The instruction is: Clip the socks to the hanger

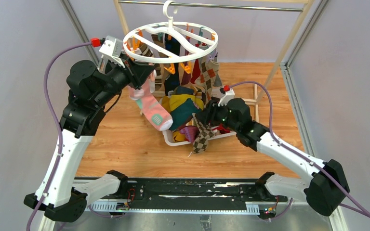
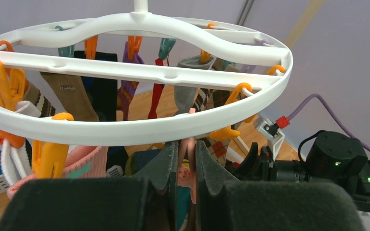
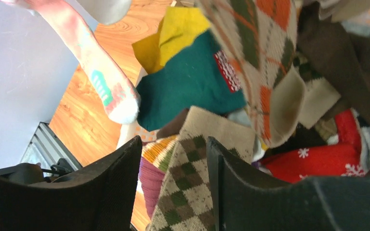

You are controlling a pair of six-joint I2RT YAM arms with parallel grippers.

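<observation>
The white round hanger with colorful clips carries several socks. My left gripper is just under the near rim, shut on a pink clip of the hanger. A pink sock hangs below the left gripper in the top view. My right gripper is low over the basket, open, above a brown-and-tan checkered sock that lies across the pile. An orange-checked sock hangs just beyond it.
The white basket holds a mixed pile of socks, teal, yellow and red among them. A wooden rack with a metal bar stands behind. The wooden floor is clear on both sides of the basket.
</observation>
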